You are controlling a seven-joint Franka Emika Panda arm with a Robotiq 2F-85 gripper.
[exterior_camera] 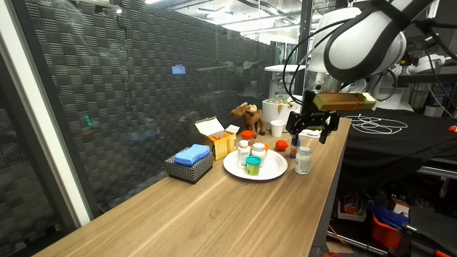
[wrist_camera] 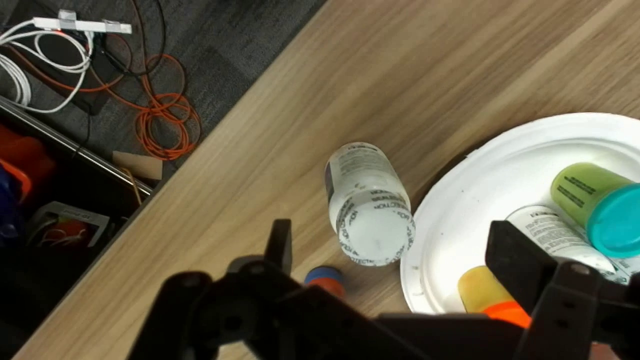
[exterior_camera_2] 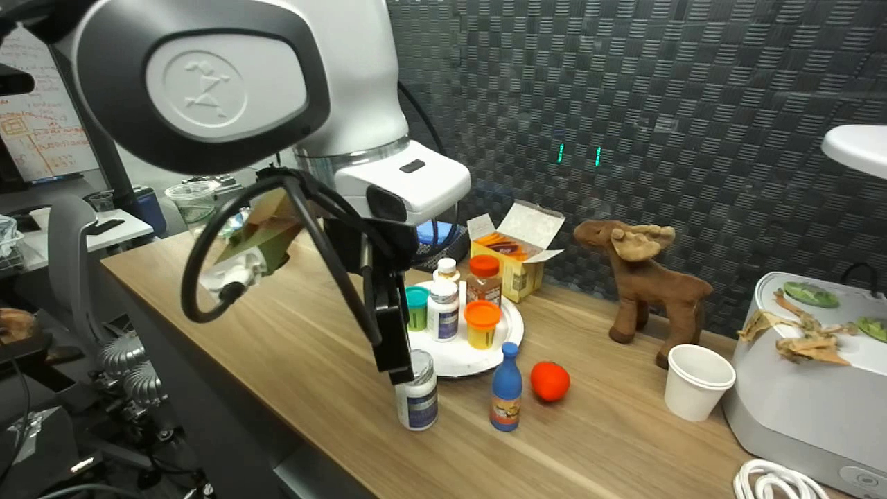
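Observation:
My gripper [exterior_camera: 309,136] is open above the table, its two fingers wide apart and nothing between them. Below it a white pill bottle [exterior_camera: 302,161] stands upright on the wood, just off the plate's edge. In the wrist view this bottle [wrist_camera: 372,204] shows beyond the fingertips, between the lines of the two fingers. The white plate [exterior_camera_2: 499,348] carries two white bottles, a jar with a red lid [exterior_camera_2: 484,283], a teal-lidded tub [exterior_camera: 253,165] and an orange-lidded tub [exterior_camera_2: 481,324]. A small blue bottle [exterior_camera_2: 506,387] stands near the pill bottle.
A red tomato-like object [exterior_camera_2: 549,381], a brown toy moose [exterior_camera_2: 644,278] and a paper cup [exterior_camera_2: 698,382] stand further along the table. Beside the plate are an open yellow box [exterior_camera: 222,143] and a black basket [exterior_camera: 189,166] with blue cloth. The table's near end is clear.

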